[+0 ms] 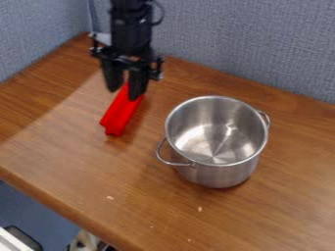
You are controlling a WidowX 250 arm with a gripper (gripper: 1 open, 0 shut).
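A red elongated block (118, 116) lies on the wooden table left of centre. My black gripper (129, 76) hangs right over its far end, blurred, its fingers partly covering that end; whether they touch it cannot be told. A steel pot (218, 152) with wire handles stands to the right of the block.
The wooden table (78, 157) is otherwise clear on the left, at the far right and at the front. Grey padded walls rise at the back and left. The table's front left edge drops to a blue floor with some equipment at the lower left corner.
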